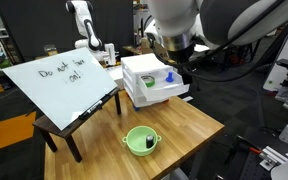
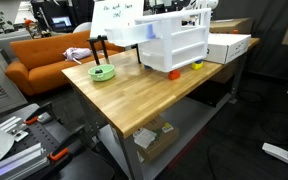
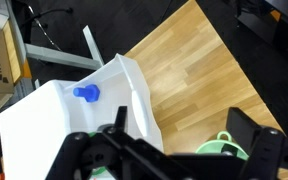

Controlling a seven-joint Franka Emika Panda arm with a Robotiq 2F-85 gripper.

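A light green bowl (image 1: 142, 139) stands on the wooden table with a dark object (image 1: 150, 143) inside. In the wrist view the bowl (image 3: 220, 147) is at the lower right, partly hidden by a finger. Farther back sits a white drawer unit (image 1: 149, 76); its upper drawer (image 3: 131, 95) is pulled out and holds a blue object (image 3: 88, 93). Something green shows there too, mostly covered by the left finger. My gripper hangs above the table, open, with bare wood between its fingers.
A white board with writing (image 1: 67, 87) leans on a dark stand at the table's left. The table (image 1: 104, 125) is clear around the bowl. A white box (image 2: 228, 46) stands behind the drawer unit, and an orange couch (image 2: 59, 60) is in the background.
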